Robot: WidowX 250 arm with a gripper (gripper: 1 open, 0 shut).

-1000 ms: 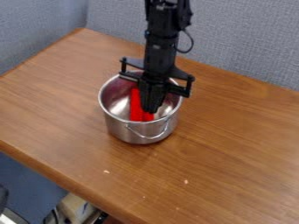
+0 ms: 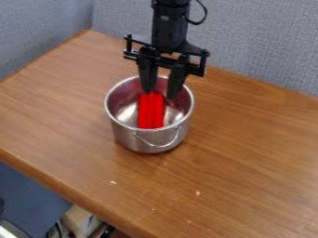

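A metal pot (image 2: 149,138) with a wire bail stands on the wooden table (image 2: 236,177). Inside it a red block (image 2: 151,112) stands out against the bright interior. My black gripper (image 2: 161,82) hangs from above over the pot, its two fingertips apart at about rim height, one over each side of the block's upper end. It looks open, with no clear hold on the block.
Grey padded panels line the back. The table is bare to the left, right and front. Blue material and some cables lie off the table's edge at the lower left.
My gripper has risen and shifted slightly left, and its fingers look farther apart. More of the red block shows. The pot stays in place.
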